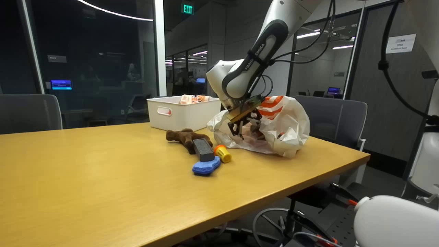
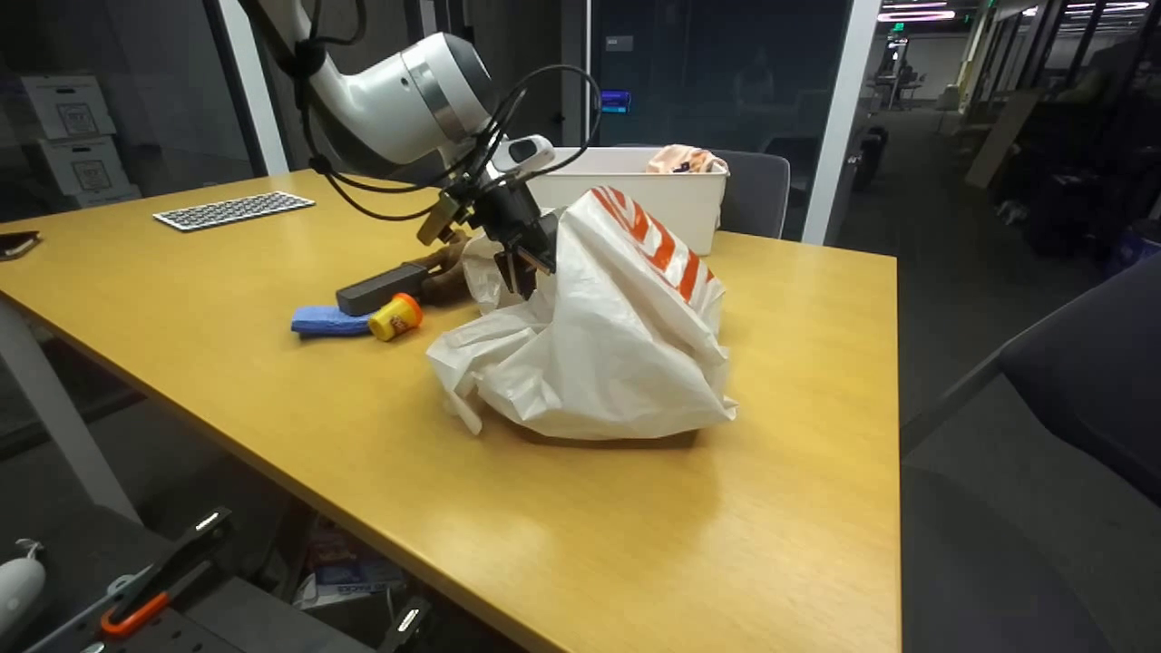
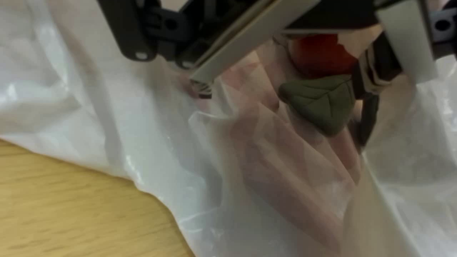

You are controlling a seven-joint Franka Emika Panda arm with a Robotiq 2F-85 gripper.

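My gripper [image 1: 247, 128] is at the mouth of a crumpled white plastic bag [image 1: 294, 129] with orange stripes, its wrist tilted. The wrist view shows the fingers wide apart, with bag film around them. A green leaf-shaped piece [image 3: 319, 102] lies inside the bag beside the right finger, apparently not gripped. Behind it is something red [image 3: 321, 55]. Pinkish shapes show faintly through the film; what they are I cannot tell. From the second exterior side, the bag [image 2: 637, 348] hides part of the gripper.
Left of the bag lie a brown plush toy [image 1: 183, 136], a dark grey block [image 1: 203, 149], a blue sponge-like piece [image 1: 206, 166] and a yellow tub [image 1: 223, 154] with an orange lid. A white bin [image 1: 179, 115] stands behind. The left tabletop [image 1: 90, 177] is otherwise clear.
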